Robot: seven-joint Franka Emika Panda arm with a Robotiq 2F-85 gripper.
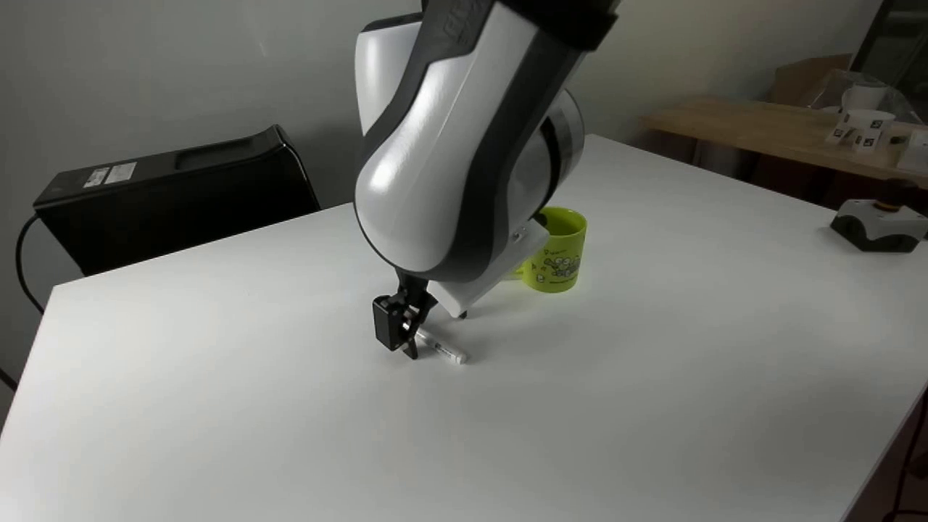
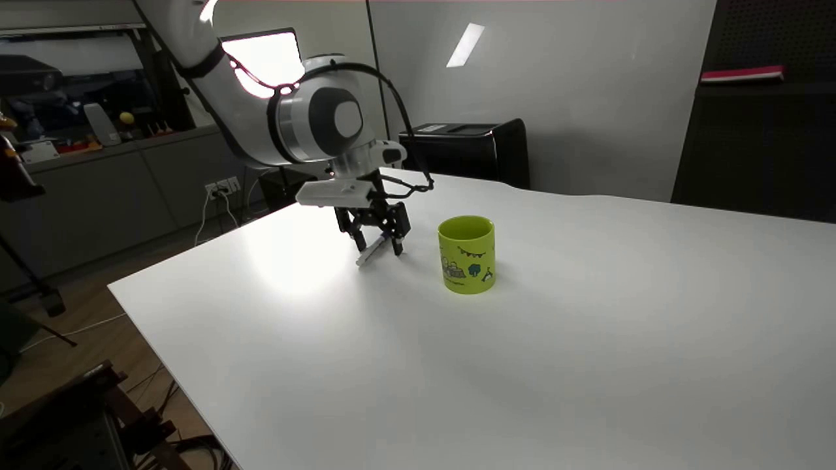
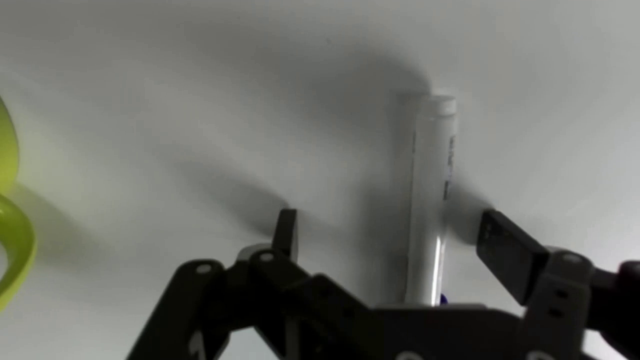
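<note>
A white marker [image 3: 429, 210] with small dark print lies flat on the white table, its lower end hidden behind my gripper's black body in the wrist view. My gripper is low over it, its fingers apart on either side of the marker. The marker sits nearer the right finger [image 3: 510, 252], and clear table shows between it and the left finger. Neither finger visibly touches it. In the second exterior view the marker [image 2: 371, 250] pokes out from under the gripper [image 2: 378, 247]. A lime-green mug [image 2: 467, 262] stands upright beside the gripper.
A black box-shaped machine [image 1: 174, 200] stands at the table's back left. On the far right is a grey-and-black device [image 1: 880, 226]. The table's front and right areas [image 1: 652, 417] are otherwise bare.
</note>
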